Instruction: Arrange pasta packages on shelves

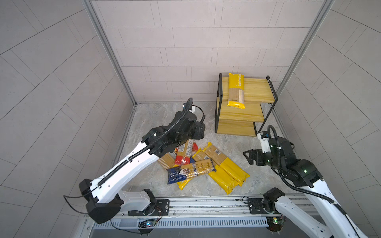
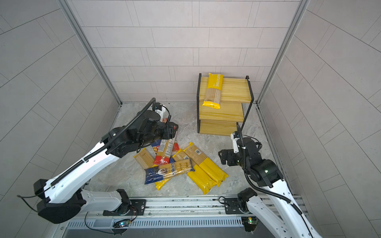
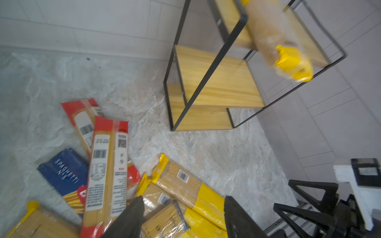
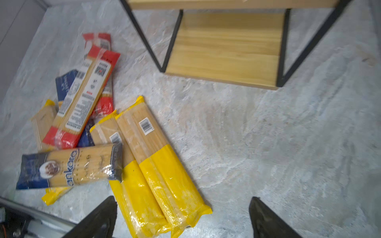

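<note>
A yellow pasta package [image 1: 236, 90] lies lengthways on the top board of the wooden shelf unit [image 1: 254, 87]. On the floor lies a pile: two yellow packages [image 4: 158, 170], red-ended packages [image 4: 81, 95], a blue-ended Ankara package [image 4: 69, 167] and others partly hidden. My left gripper [image 1: 197, 130] hangs above the left part of the pile, apart from the shelf, with nothing seen held; its fingers are blurred in the left wrist view. My right gripper [image 2: 228, 157] stands open over the floor right of the yellow packages, nothing between its fingers.
The lower boards [image 4: 226, 47] of the unit look empty. Bare floor [image 4: 297, 158] lies in front of the unit and at the right. Tiled walls enclose the back and sides; a metal rail runs along the front edge.
</note>
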